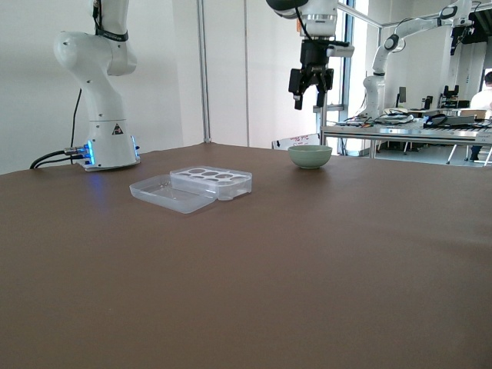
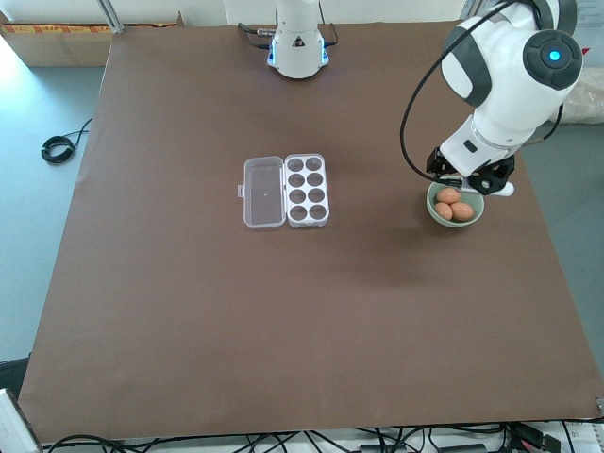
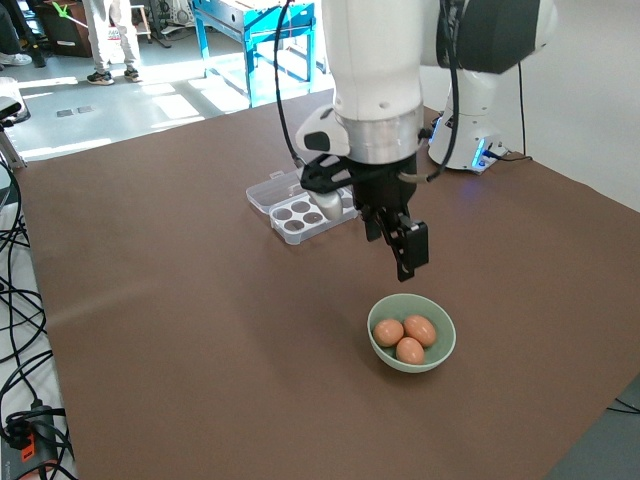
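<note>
A pale green bowl (image 3: 378,360) holding brown eggs (image 3: 419,328) stands on the brown table, at the right in the left camera view. My black gripper (image 1: 309,92) hangs above and near the bowl (image 1: 310,157), pointing down; in the right camera view it is above the eggs, clear of them. I cannot tell whether its fingers are open or shut, and no egg shows in them. A clear plastic egg box (image 2: 307,192) lies left of the bowl with its lid (image 2: 264,193) open, its round compartments empty.
My white arm's base (image 2: 298,52) stands at the table's back. Cables lie along the near edge in the left camera view. Most of the brown tabletop (image 2: 302,321) is clear.
</note>
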